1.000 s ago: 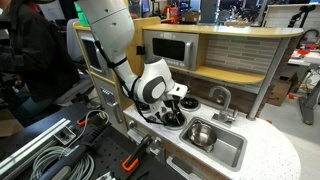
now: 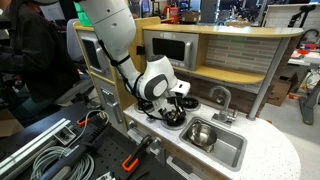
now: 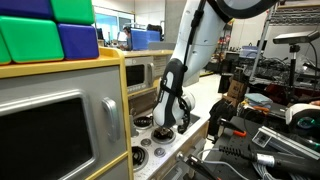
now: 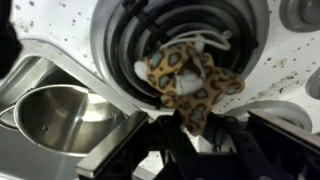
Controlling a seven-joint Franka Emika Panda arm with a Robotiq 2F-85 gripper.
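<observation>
A tan, dark-spotted soft toy (image 4: 205, 92) lies between my gripper and the black burner (image 4: 150, 40) in the wrist view. My fingers are shut on its near end. A pale string or thin limb trails from its far side across the burner's rings. Whether the toy touches the burner is unclear. In the first exterior view my gripper (image 2: 176, 118) is low over the stove beside the sink, and the toy is too small to make out there.
A steel pot (image 2: 202, 134) sits in the sink (image 2: 232, 147), right of the stove, below a curved faucet (image 2: 224, 97). Another burner (image 2: 190, 102) lies behind. An overhead shelf (image 2: 235, 75) and a microwave (image 2: 165, 48) border the back. The white counter at right is clear.
The white arm has shifted slightly toward the right over the stove. The pot and sink stay in place.
</observation>
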